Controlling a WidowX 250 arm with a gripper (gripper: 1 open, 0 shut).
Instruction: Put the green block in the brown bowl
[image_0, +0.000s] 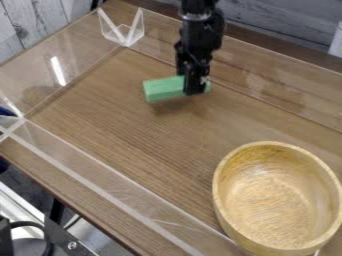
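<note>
Toward the back of the table, the green block shows to the left of my gripper. The fingers are shut on the block's right end, which the dark fingers partly cover. From the back edge the black arm reaches down to it. At the lower right stands the brown bowl, a round tan bowl with nothing inside, well apart from the block.
Bare wooden table lies between the block and the bowl. A clear plastic piece stands at the back left. Transparent edging runs along the front left, with a dark cable and camera gear beyond it.
</note>
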